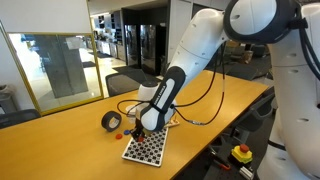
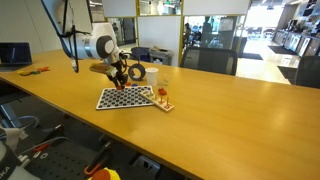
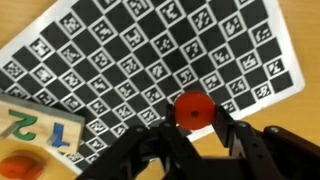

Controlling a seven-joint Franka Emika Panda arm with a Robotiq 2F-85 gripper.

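Observation:
In the wrist view a round red object [image 3: 194,110] sits between the fingertips of my gripper, which is shut on it. Beneath spreads a black-and-white checkered marker board [image 3: 130,68]. Exterior view 1 has the gripper [image 1: 139,136] over the far left part of this board [image 1: 148,151]. From the other side, the gripper [image 2: 122,84] appears just above the board [image 2: 122,99], with a bit of red at its tip. Any gap between the red object and the board is too small to judge.
A wooden tray [image 2: 153,100] with red items lies beside the board. A white cup [image 2: 151,75] and a dark round object [image 2: 138,72] stand behind it. Much of the table [image 2: 240,105] is bare.

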